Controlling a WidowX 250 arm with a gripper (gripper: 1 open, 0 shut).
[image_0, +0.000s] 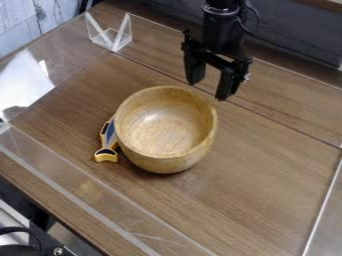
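Note:
My black gripper (211, 72) hangs over the back middle of the wooden table, behind the bowl and open, with nothing visible between its two fingers. A round wooden bowl (166, 140) sits in the middle of the table and looks empty. A yellow and dark-blue object (107, 152) lies against the bowl's left side, partly hidden by it.
A clear angular stand or holder (111, 35) is at the back left. The table's right half (267, 180) is bare. A clear strip runs along the left side, and cables show beyond the lower-left edge.

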